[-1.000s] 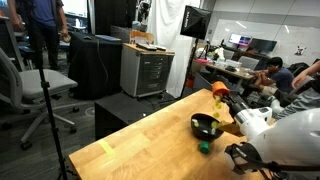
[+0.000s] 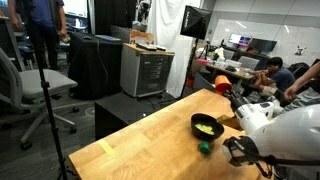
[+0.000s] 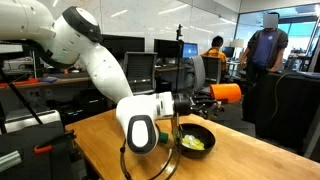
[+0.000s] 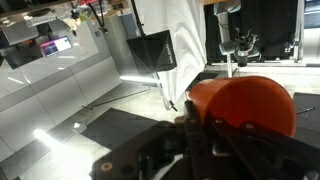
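My gripper (image 3: 207,102) is shut on an orange cup (image 3: 226,93), which lies sideways in the air above the table. In the wrist view the cup (image 4: 245,108) fills the right middle, and the dark fingers (image 4: 192,138) reach its near side. Below the cup, a black bowl (image 2: 196,124) stands upright on the table. Yellow-green pieces (image 2: 207,129) lie inside the bowl. The inside of the cup cannot be made out clearly.
A small green object (image 2: 205,147) stands beside the bowl on the wooden table (image 2: 140,150). Something yellow (image 2: 233,122) shows between bowl and arm. The table's left part is clear. People sit and stand in the background.
A second ago yellow pieces were in the air between cup and bowl; now they lie in the bowl. The cup has moved slightly and turned in my grip's hold.
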